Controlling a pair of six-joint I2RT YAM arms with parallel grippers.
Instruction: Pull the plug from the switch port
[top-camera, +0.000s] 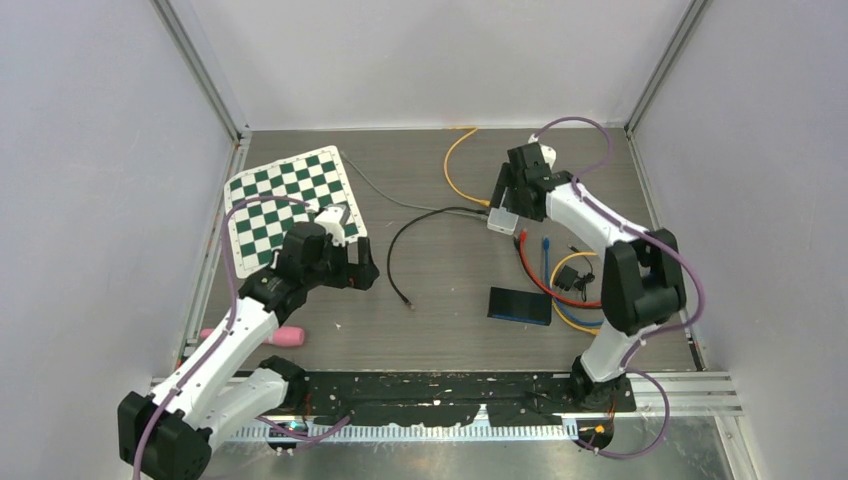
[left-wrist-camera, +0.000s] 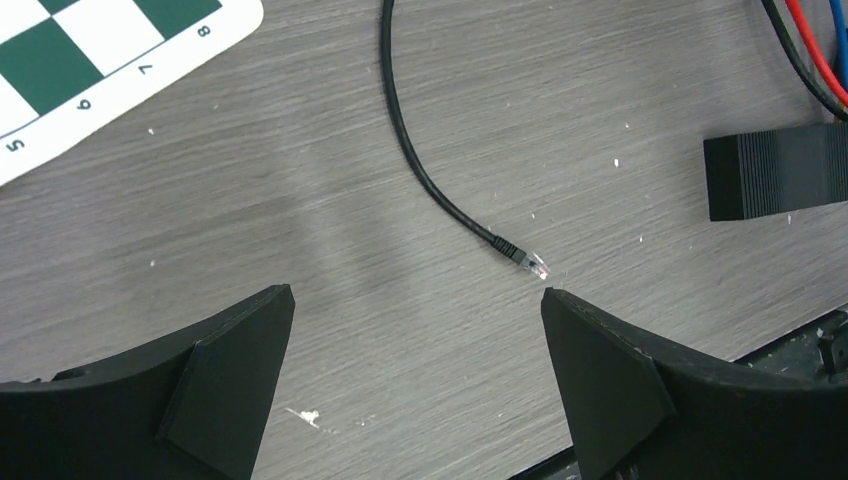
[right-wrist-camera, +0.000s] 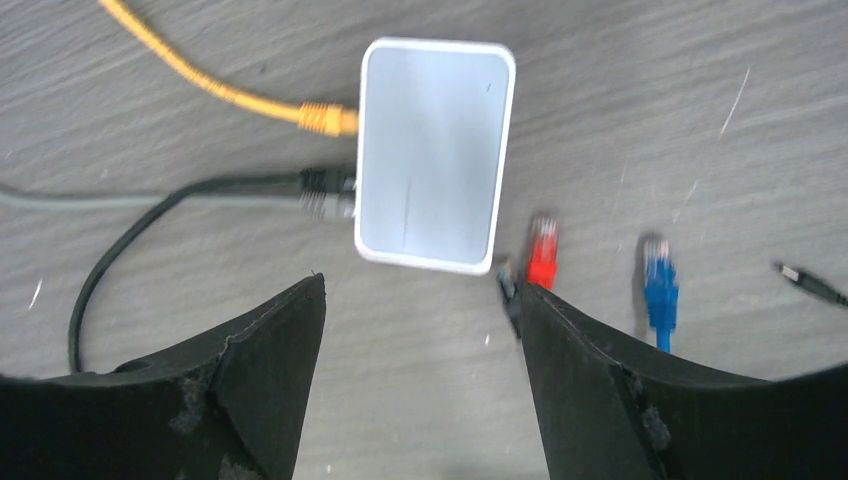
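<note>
A small white switch box (right-wrist-camera: 435, 155) fills the middle of the right wrist view. Along its left side sit a yellow plug (right-wrist-camera: 328, 119), a black plug (right-wrist-camera: 325, 180) and a grey plug (right-wrist-camera: 328, 206). My right gripper has its fingers apart over the bare table below the box, with nothing between them. From above, that arm covers part of the switch (top-camera: 503, 221). The black cable's free end, a clear-tipped connector (left-wrist-camera: 531, 262), lies loose on the table. My left gripper is open and empty, the connector beyond its right finger.
Loose red (right-wrist-camera: 543, 252) and blue (right-wrist-camera: 660, 285) cable ends lie right of the switch. A black box (top-camera: 519, 306) sits at centre right, beside coiled cables and an adapter (top-camera: 570, 280). A chessboard (top-camera: 290, 205) lies back left, a pink object (top-camera: 285, 336) front left.
</note>
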